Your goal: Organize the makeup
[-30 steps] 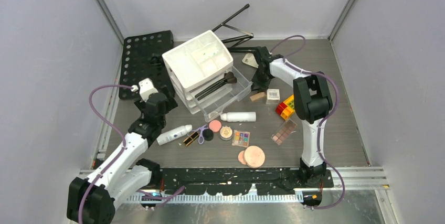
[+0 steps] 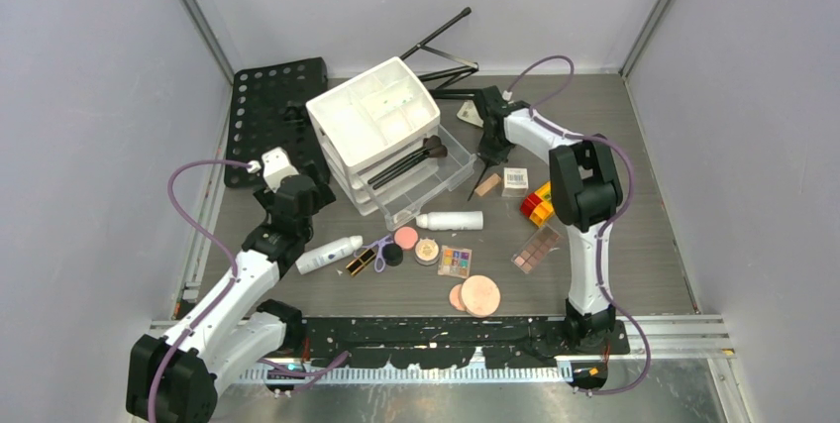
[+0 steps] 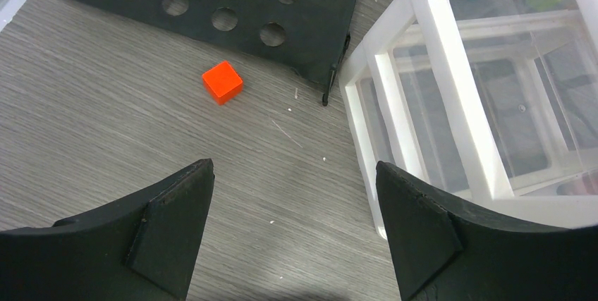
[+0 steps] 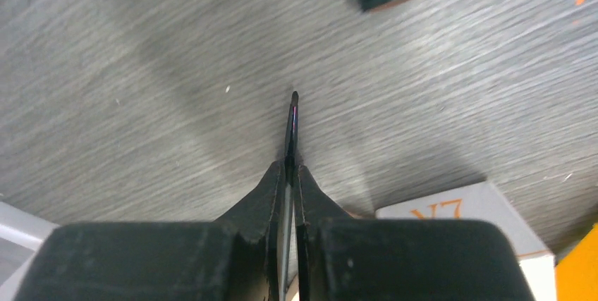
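Observation:
A thin dark pencil-like stick [image 4: 291, 132] is pinched in my right gripper, its pointed end jutting out past the fingertips. From above, the stick [image 2: 478, 183] slants down from the right gripper [image 2: 492, 158], just right of the clear open drawer [image 2: 459, 168]. The white drawer organizer [image 2: 347, 151] has several dark brushes [image 2: 409, 161] lying across the drawer area. Left of the organizer, my left gripper stands open and empty. On the table lie a white bottle [image 2: 451, 221], a second bottle [image 2: 329, 254], compacts, an eyeshadow palette [image 2: 455, 262] and a beige puff [image 2: 480, 295].
Near the right gripper sit a small tan block [image 2: 487, 185] and a white box [image 2: 515, 181]; a red-yellow toy [image 2: 538, 205] lies beyond. A black perforated panel [image 2: 272, 111] and an orange cube [image 3: 223, 82] are at left. The right edge of the table is bare.
The stick has come into view at the right gripper, in line with the fingers. My right gripper's fingertips have moved slightly right and back, away from the drawer. The left arm stays put.

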